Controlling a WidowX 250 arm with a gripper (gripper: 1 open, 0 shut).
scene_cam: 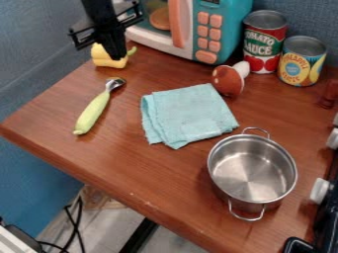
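My black gripper [113, 40] hangs at the top left, above a yellow piece [109, 59], perhaps a toy food, at the back left; whether its fingers are open is unclear. A peeler or scoop with a pale yellow-green handle [93, 112] lies on the wooden table [119, 168]. A folded teal cloth [188, 116] lies in the middle, and a steel pot [251, 170] stands at the front right.
A toy microwave [211, 30], a tomato sauce can [264, 44], a second can [301, 61] and a red-and-white mushroom-like object [230, 79] stand at the back. A black appliance is at the right edge. The front left tabletop is clear.
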